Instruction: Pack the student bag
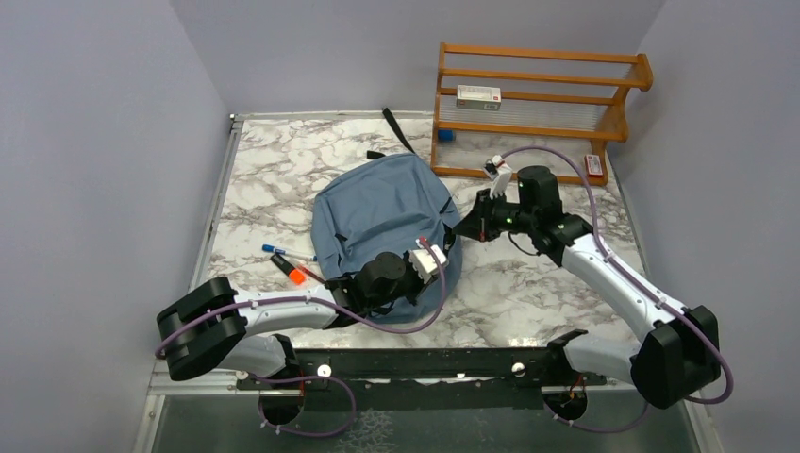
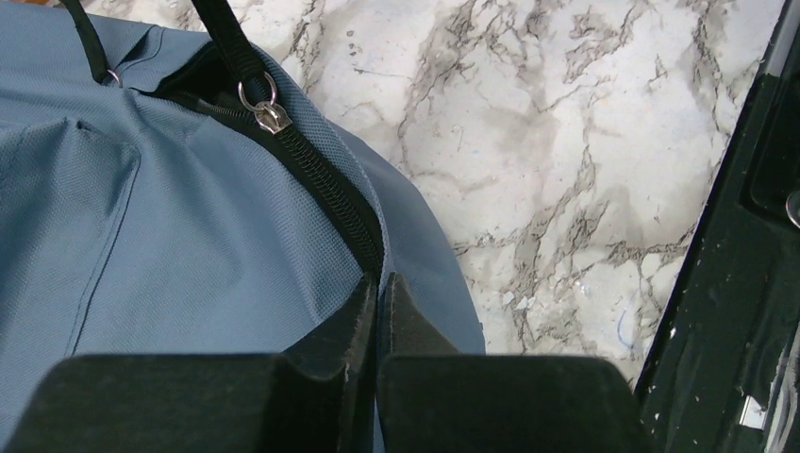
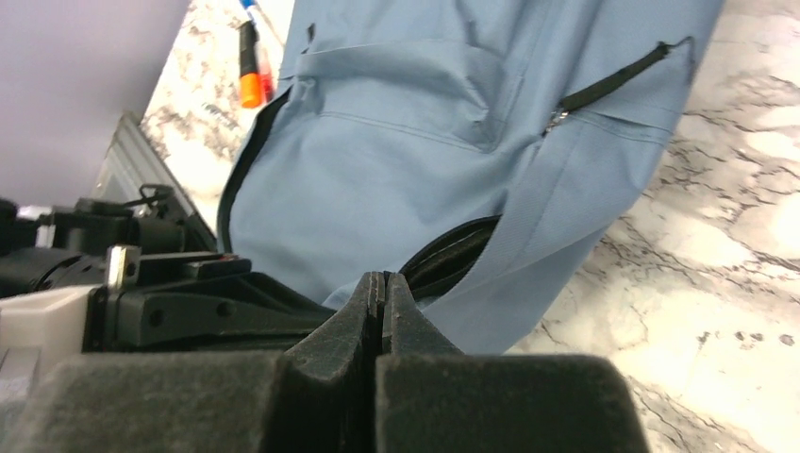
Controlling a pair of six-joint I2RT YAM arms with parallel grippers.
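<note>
The blue-grey student bag (image 1: 382,203) lies flat on the marble table, partly under my left arm. In the left wrist view, my left gripper is shut on the bag's folded edge, right at the end of the black zipper (image 2: 325,184). A metal slider (image 2: 272,117) sits further along it, beside a dark gap, and its black pull (image 2: 226,42) runs up out of that view. My right gripper is shut close to the dark bag opening (image 3: 453,255); nothing clearly shows between its fingers.
Left of the bag lie a blue marker (image 1: 283,251) and an orange-and-black marker (image 1: 288,268). A wooden rack (image 1: 538,130) at the back right holds a white box (image 1: 478,97). Bare marble lies to the right of the bag.
</note>
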